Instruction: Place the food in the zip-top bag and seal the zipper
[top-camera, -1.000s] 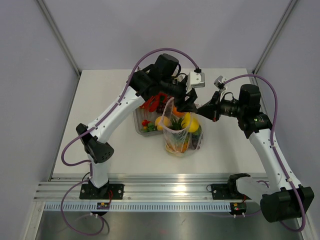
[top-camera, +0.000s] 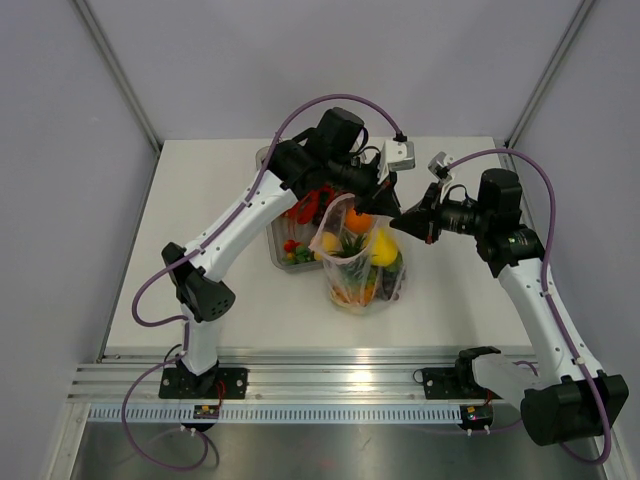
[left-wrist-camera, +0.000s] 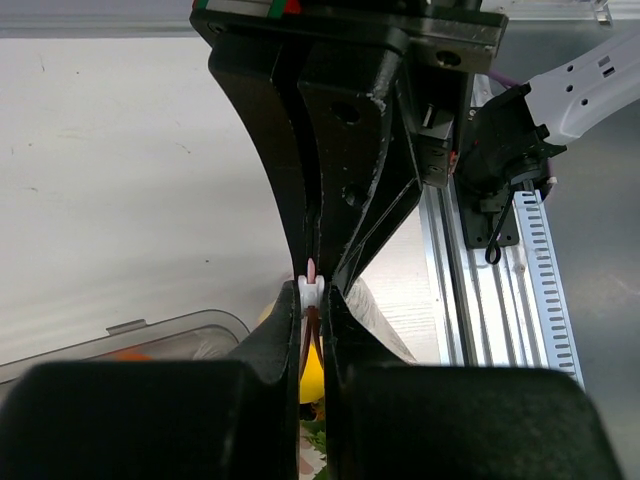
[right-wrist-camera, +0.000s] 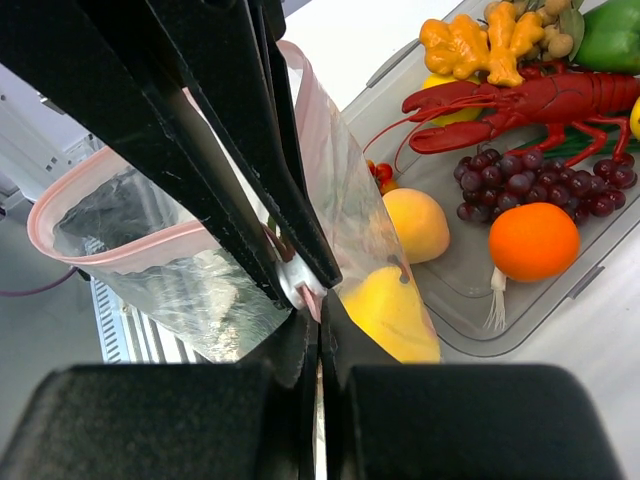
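The clear zip top bag (top-camera: 340, 268) with its pink zipper rim stands filled with food, its mouth gaping on the left. A yellow fruit (top-camera: 384, 248) and green leaves show inside. At the rim's right end my left gripper is shut on the white zipper slider (left-wrist-camera: 311, 290). Facing it tip to tip, my right gripper is shut at the short pink zipper end (right-wrist-camera: 312, 303) that sticks out past the slider. In the top view, both grippers' tips meet above the bag and hide the slider.
Behind the bag lies a grey tray (right-wrist-camera: 462, 328) holding a red lobster (right-wrist-camera: 520, 105), grapes (right-wrist-camera: 545, 183), an orange (right-wrist-camera: 534, 242) and other food. Bare white table (top-camera: 250, 318) extends left and right of the bag.
My left gripper has shifted slightly right, closer to the right gripper. The bag's upper right side has moved a little around the yellow fruit. The right arm looks still.
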